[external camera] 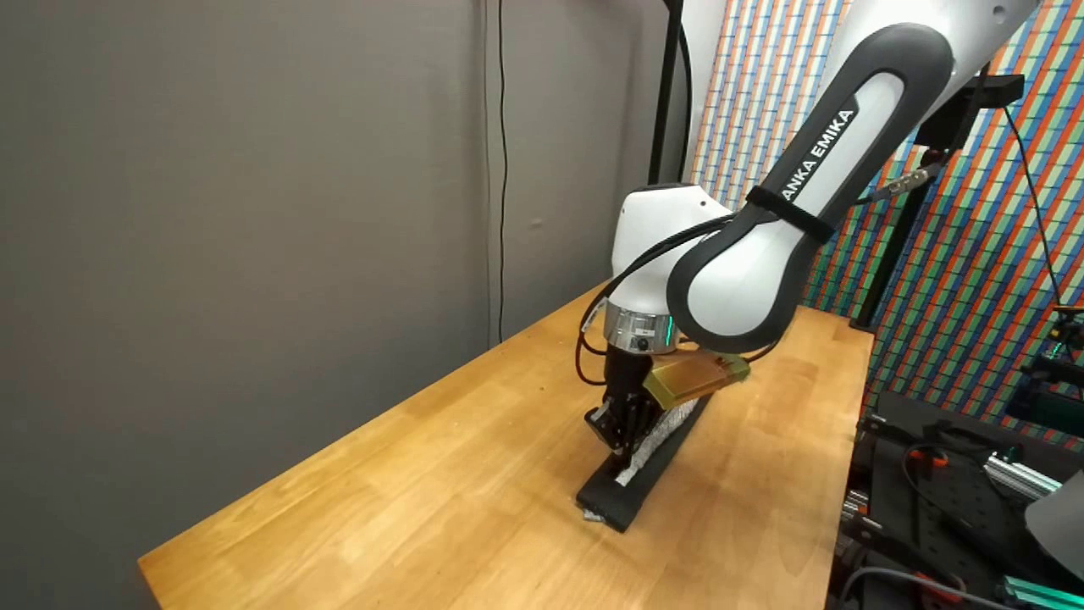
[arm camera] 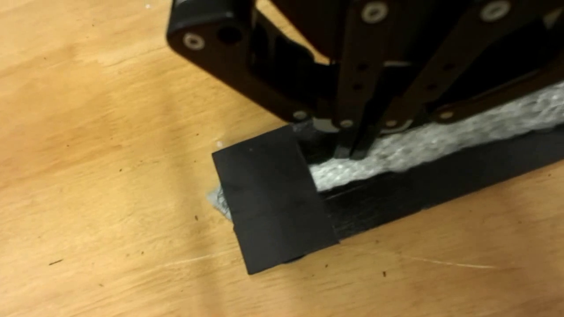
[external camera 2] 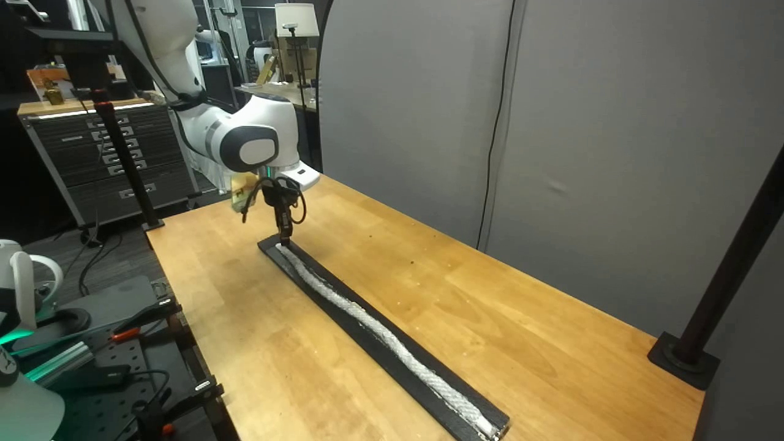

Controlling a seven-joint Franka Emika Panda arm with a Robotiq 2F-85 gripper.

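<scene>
A long black strip (external camera 2: 334, 318) lies flat across the wooden table, with a whitish silver textured band (external camera 2: 389, 340) running along its middle. In the wrist view, a black cover piece (arm camera: 275, 203) crosses the near end, and a bit of silver material (arm camera: 219, 200) pokes out past it. My gripper points down at this end, its fingertips close together at the edge of the silver band (arm camera: 412, 150), beside the cover. The fingers look shut. Whether any of the strip is pinched between them cannot be made out. Exterior view 1 also shows the gripper (external camera: 621, 463) low on the strip.
The wooden table (external camera: 427, 488) is otherwise bare around the strip. A grey wall panel (external camera 2: 625, 147) stands along one long side. Black posts (external camera 2: 698, 316) rise at the table's ends, and a cart with equipment (external camera 2: 125, 353) stands beside the other long side.
</scene>
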